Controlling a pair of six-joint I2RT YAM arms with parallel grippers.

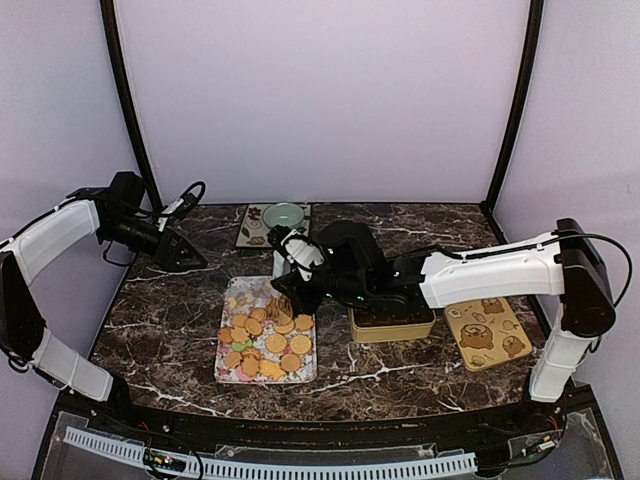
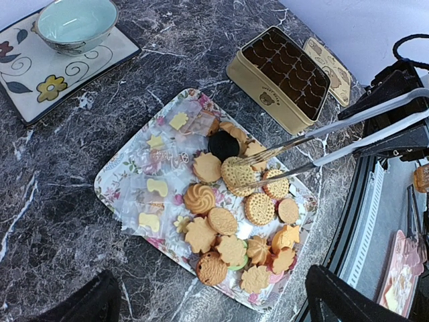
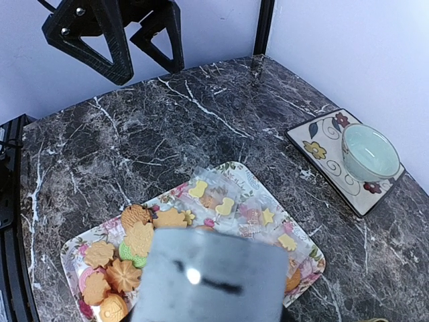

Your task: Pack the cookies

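Cookies of several shapes, along with clear wrapped packets, cover the flowered tray [image 2: 107, 176]. My right gripper [image 1: 287, 265] is shut on silver metal tongs, whose blurred near end [image 3: 211, 275] fills the lower middle of the right wrist view. Down on the tray, the tongs' two tips lie at a round pale cookie [image 2: 234, 174]; whether they grip it I cannot tell. Right of the tray is a cream tin [image 2: 261, 92] with a brown divided insert [image 2: 285, 70], partly under the right arm in the top view. My left gripper [image 1: 188, 240] stands open and empty, left of the tray.
A pale green bowl [image 1: 283, 215] sits on a patterned plate [image 1: 250, 235] at the back. The bear-printed lid [image 1: 487, 335] lies flat at the right. Bare marble tabletop [image 1: 160, 330] stretches left of the tray.
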